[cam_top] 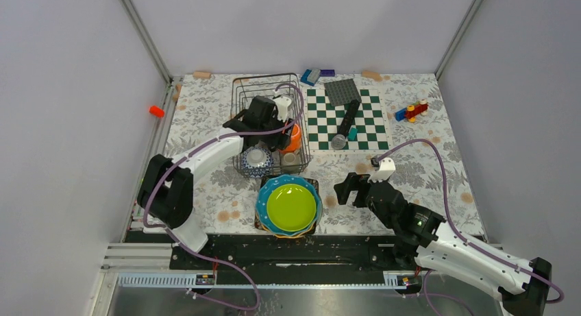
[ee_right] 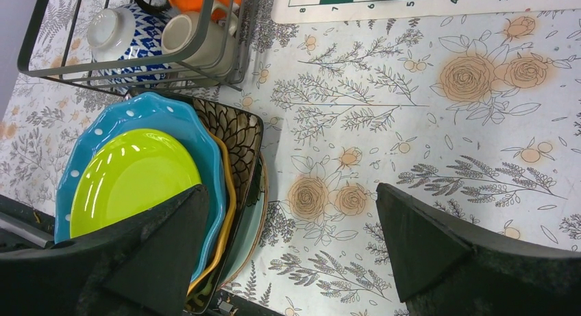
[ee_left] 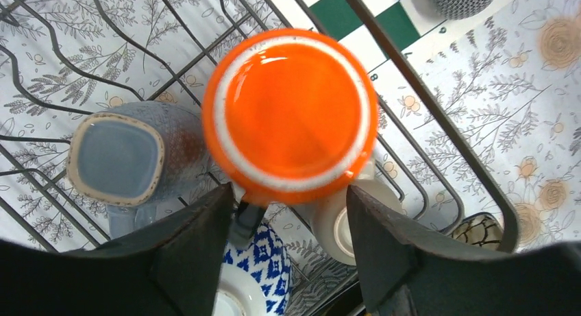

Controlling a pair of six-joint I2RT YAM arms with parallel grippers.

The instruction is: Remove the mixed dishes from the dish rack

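My left gripper is over the wire dish rack [ee_left: 428,107], fingers part open around the near edge of an upturned orange dish [ee_left: 288,117]; whether they touch it is unclear. A grey-blue mug [ee_left: 116,155], cream mug [ee_left: 336,227] and blue-patterned bowl [ee_left: 270,261] are also in the rack. In front of it, a stack of plates, green [cam_top: 291,208] on blue, sits on a dark tray [ee_right: 243,127]. My right gripper stands open right of the stack, holding nothing.
A checkerboard [cam_top: 322,131] with a dark object and grey mat lies right of the rack. Toy bricks [cam_top: 414,112] sit at the far right. The table's right front is clear below the board.
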